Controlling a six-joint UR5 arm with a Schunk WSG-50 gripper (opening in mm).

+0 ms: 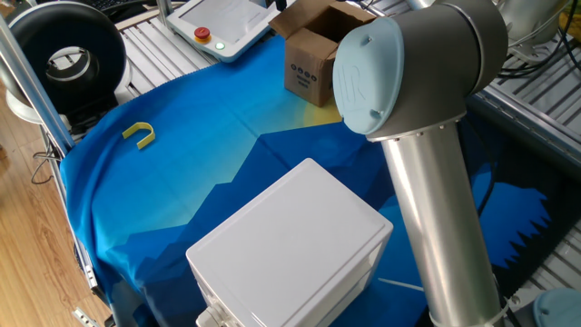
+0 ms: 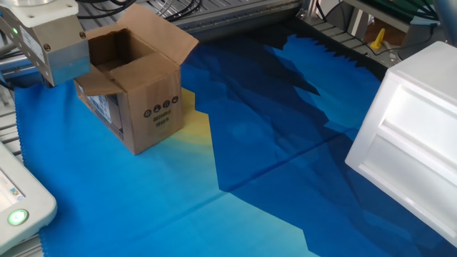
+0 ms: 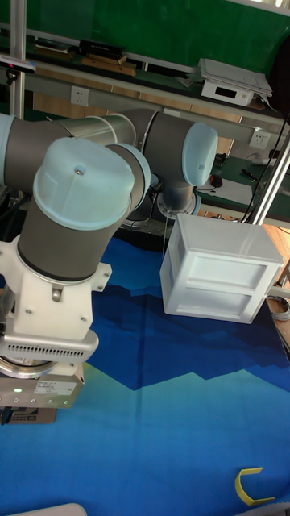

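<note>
A yellow U-shaped strip (image 1: 140, 135) lies on the blue cloth, and the same yellow strip (image 3: 250, 487) appears low in exterior view 3. The open cardboard box (image 2: 153, 107) stands with its flaps spread. Across the cloth from it is a white drawer cabinet (image 3: 221, 268), its visible drawer fronts closed. My gripper's metal housing (image 2: 53, 50) hangs near the box's flaps in exterior view 2. Over a sliver of the box, the housing (image 3: 43, 391) shows at the left of exterior view 3. No fingers are visible, so whether the gripper is open or shut and anything held are hidden.
A teach pendant with a red stop button (image 1: 201, 34) sits at the table's back edge. The black ring-shaped object (image 1: 73, 64) stands at the far left corner. Blue cloth (image 2: 264, 164) between box and cabinet is clear. My arm (image 1: 436, 218) rises beside the cabinet.
</note>
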